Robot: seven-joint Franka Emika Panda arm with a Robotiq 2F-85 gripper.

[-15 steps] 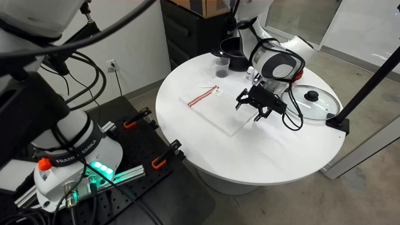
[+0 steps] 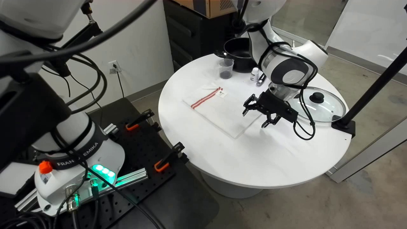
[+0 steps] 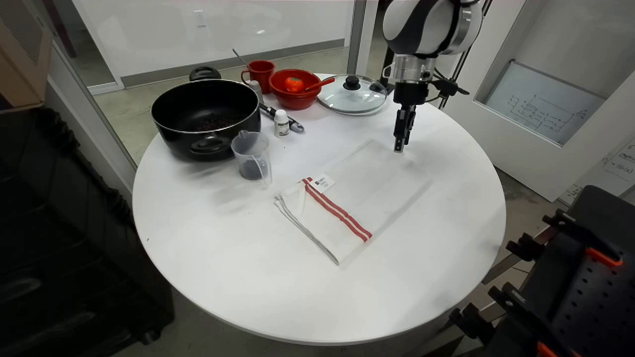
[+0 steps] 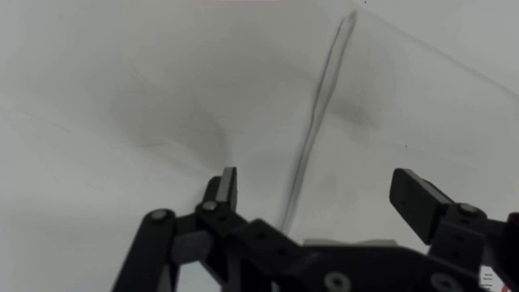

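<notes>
A white towel (image 3: 369, 184) with red stripes lies flat and folded on the round white table. My gripper (image 2: 254, 119) is open above the table, near the towel edge farthest from the red stripes, with nothing between its fingers. In the second exterior view the gripper (image 3: 399, 148) points down by the towel's far right corner. From the wrist, the folded edge of the towel (image 4: 369, 160) runs between the spread fingers of my gripper, with bare table to the left. The fingertips look to be above the cloth, not gripping it.
A black pot (image 3: 205, 119), a clear measuring cup (image 3: 251, 157), a white bottle (image 3: 281, 123), a red bowl (image 3: 285, 98) and a red mug (image 3: 262, 72) stand along the far side. Beside them lies a glass lid (image 3: 352, 98). The table front (image 2: 244, 164) is clear.
My gripper has shifted a little to the right and downward in the first exterior view, staying open. The towel and the other objects have not moved.
</notes>
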